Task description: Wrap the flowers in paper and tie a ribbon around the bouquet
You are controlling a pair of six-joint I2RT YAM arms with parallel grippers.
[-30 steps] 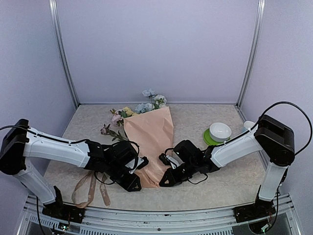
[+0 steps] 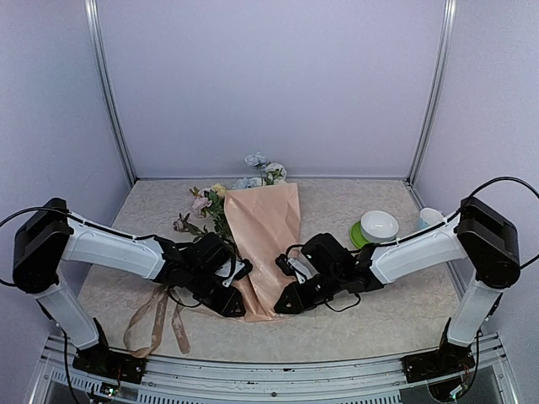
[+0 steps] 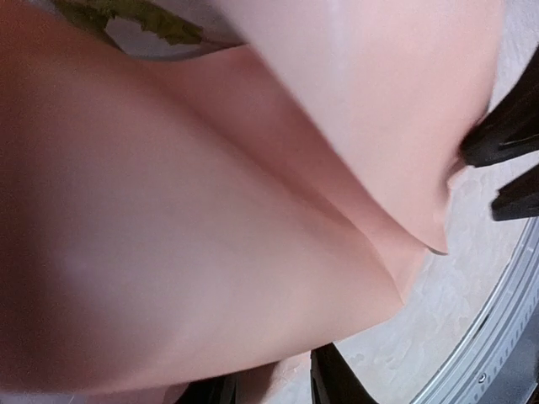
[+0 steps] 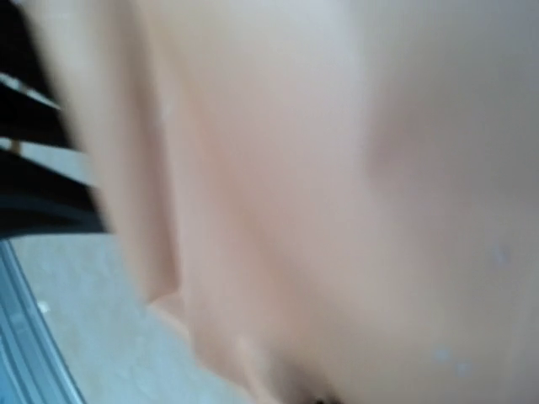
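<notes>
The pink wrapping sheet (image 2: 263,223) lies across the middle of the table, with the fake flowers (image 2: 206,202) fanned out at its far and left edges. At its near left edge, my left gripper (image 2: 237,308) is shut on a fold of the sheet, whose pink surface fills much of the left wrist view (image 3: 210,252). My right gripper (image 2: 285,305) is at the near right edge; in the left wrist view its fingers (image 3: 505,126) stand apart close to the sheet's edge. The right wrist view is blurred and mostly covered by the sheet. A beige ribbon (image 2: 152,324) lies loose at front left.
On the right stand a white bowl (image 2: 379,225) on a green plate (image 2: 357,235) and a white cup (image 2: 430,217). A metal rail (image 2: 286,368) runs along the front edge. Bare table shows between the sheet and the plate.
The sheet's left edge has shifted right, showing more leaves and stems. My left gripper has moved slightly right and away from the front edge. The right gripper has moved little.
</notes>
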